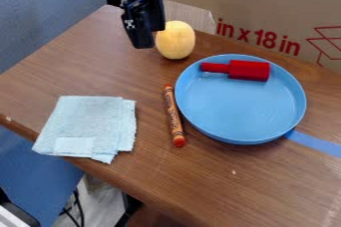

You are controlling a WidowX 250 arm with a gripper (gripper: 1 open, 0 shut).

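Note:
My black gripper (142,34) hangs at the top left of the view, above the table and just left of a yellow round object (174,41); whether it is open or shut is unclear. A blue plate (240,112) holds a red roller-like item (242,70) near its back rim. An orange crayon-like stick (173,117) lies left of the plate. A folded light blue cloth (87,126) lies at the front left of the table.
The wooden table (80,67) is clear at the back left. A cardboard box (266,7) stands behind. A blue tape strip (314,142) is right of the plate. The table's left edge drops away.

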